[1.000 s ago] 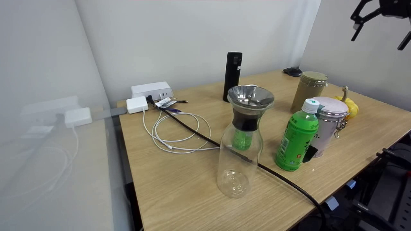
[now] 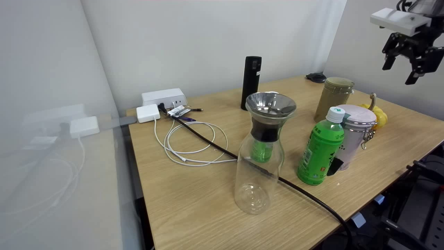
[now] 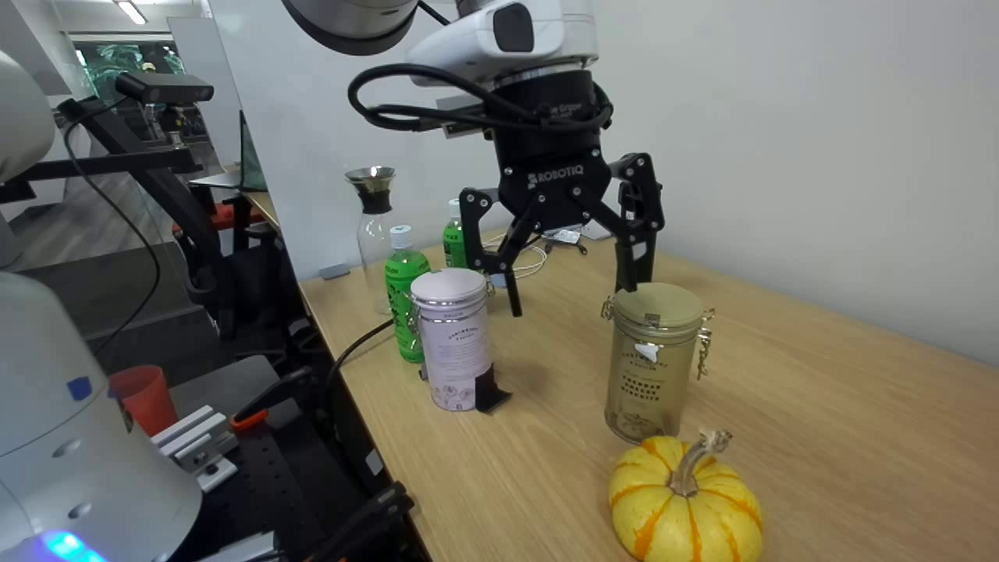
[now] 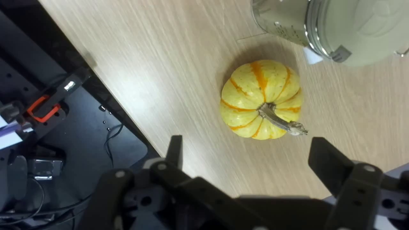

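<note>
My gripper stands open above the table, its two black fingers wide apart and nothing between them. In the wrist view a small yellow pumpkin (image 4: 249,92) with orange stripes lies on the wood just ahead of the fingertips, its curved stem tilting toward the right finger. Exterior view 2 has the same pumpkin (image 3: 684,510) at the front, with an olive clasp-lid canister (image 3: 646,384) upright behind it. The gripper (image 3: 567,300) appears above the table in that view. From exterior view 1 the gripper (image 2: 399,77) hangs high at the upper right, clear of everything.
A pink canister (image 3: 454,346) and a green bottle (image 3: 404,290) stand near the table's edge. Beyond them are a glass carafe (image 2: 258,179), a black cable (image 2: 310,196), white cords and a tall black cylinder (image 2: 251,81). Bare wood lies right of the olive canister in exterior view 2.
The gripper has come down and turned, and more of it shows at the upper right of exterior view 1. The objects on the table have not moved.
</note>
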